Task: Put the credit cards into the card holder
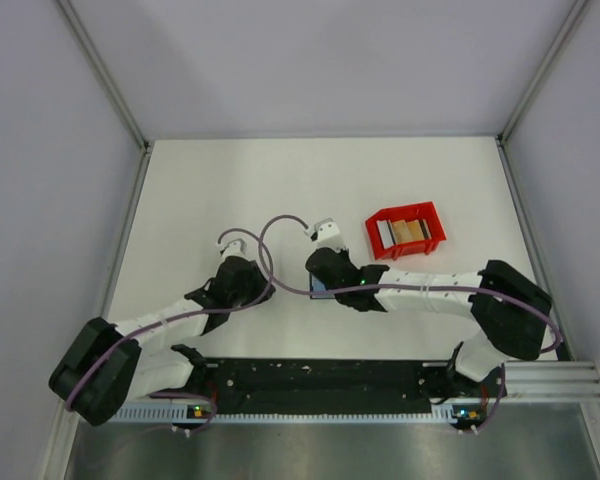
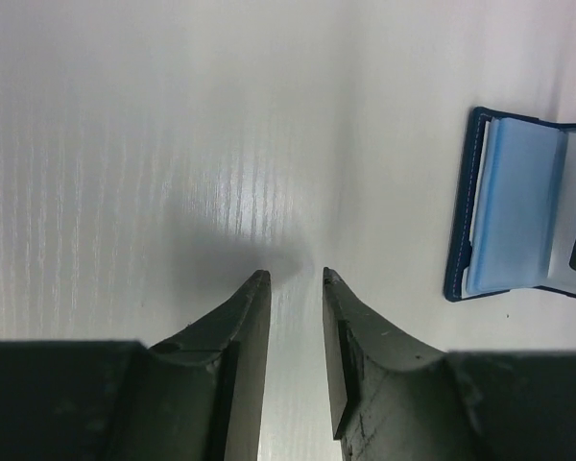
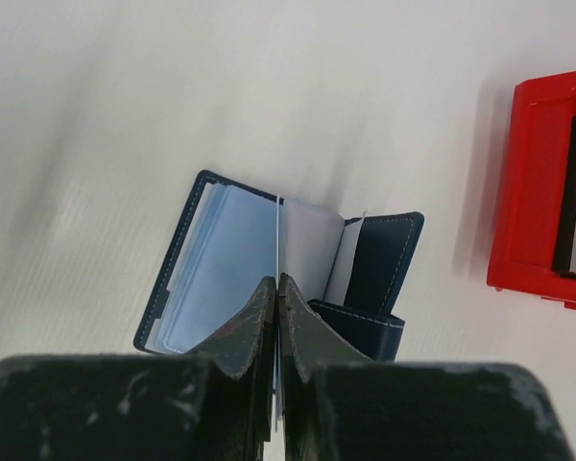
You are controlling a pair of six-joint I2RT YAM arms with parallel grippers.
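The open card holder (image 3: 216,274), dark with light blue inner sleeves, lies on the white table below my right gripper, which is shut with a thin sleeve of the holder between its fingertips. In the left wrist view the same holder (image 2: 518,202) is at the right edge. My left gripper hangs over bare table left of it, fingers a little apart and empty. A red tray (image 1: 430,240) with light and tan cards (image 1: 408,231) upright in it stands right of the holder; its edge also shows in the right wrist view.
The back and left of the white table (image 1: 260,175) are clear. Both arms reach in from the front corners, cables looping over them.
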